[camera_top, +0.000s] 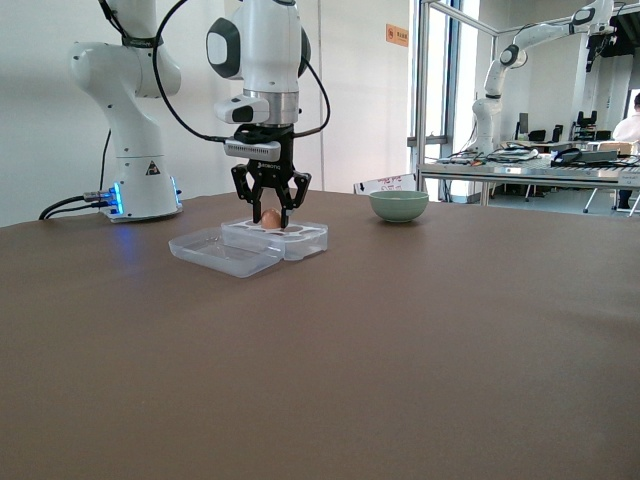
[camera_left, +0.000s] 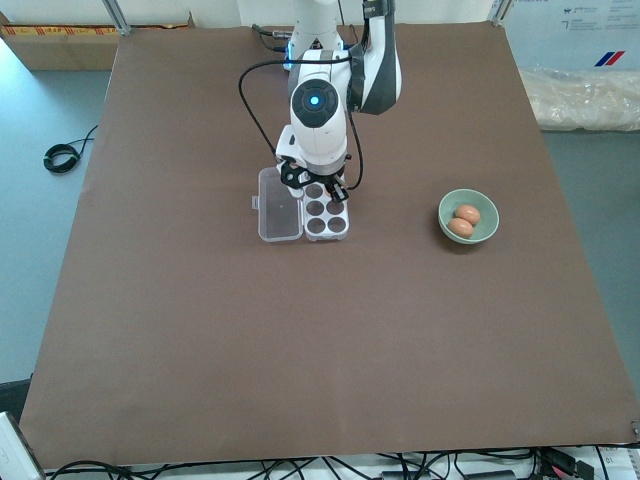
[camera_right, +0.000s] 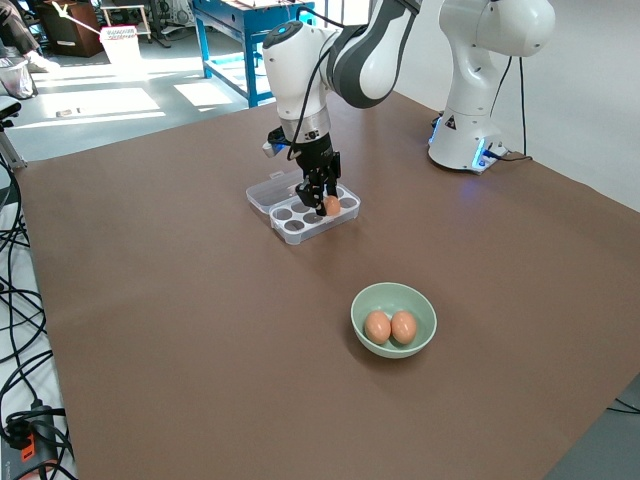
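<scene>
My gripper (camera_top: 271, 219) is down at the white-and-clear egg tray (camera_left: 326, 223). An egg (camera_top: 270, 219) sits at the tray between the two fingers; in the right view the egg (camera_right: 332, 206) is beside the fingertips. Whether the fingers press on it I cannot tell. The tray's clear lid (camera_left: 279, 210) lies open to the side. A mint-green bowl (camera_right: 390, 345) holds two brown eggs (camera_right: 377, 326) and stands apart from the tray, to its right in the left view.
The brown table (camera_left: 320, 340) is clear in the front and middle. The robot's base (camera_top: 145, 195) stands at the back. Cables (camera_right: 25, 350) run outside the table's edge.
</scene>
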